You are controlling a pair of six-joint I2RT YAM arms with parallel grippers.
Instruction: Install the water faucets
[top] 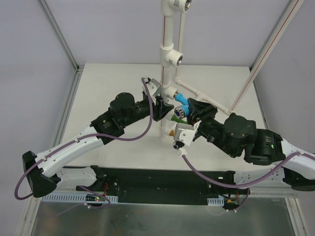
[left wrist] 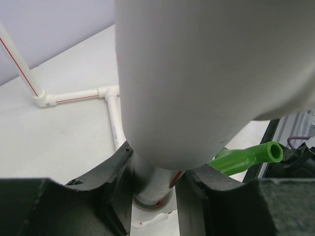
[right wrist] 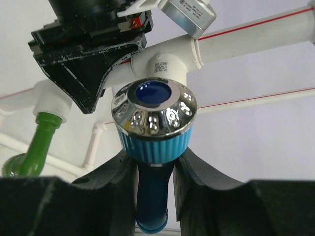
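Note:
A blue faucet (top: pixel 181 100) runs from a brass fitting on a white pipe (top: pixel 167 56) to my right gripper (top: pixel 192 110). In the right wrist view its chrome cap with a dark blue centre faces the camera, and the fingers (right wrist: pixel 120 189) are shut on the blue faucet (right wrist: pixel 157 146) from both sides. My left gripper (top: pixel 163 106) is at the pipe, left of the fitting. The left wrist view shows a narrower pipe section (left wrist: pixel 152 182) between its fingers, which appear to touch it. The brass fitting is hidden in both wrist views.
Below the blue faucet, a green faucet (top: pixel 177 119) and an orange one (top: pixel 172 132) sit close to the right wrist. Open pipe fittings (top: pixel 175 58) lie farther up. The white table is clear at left (top: pixel 103 88).

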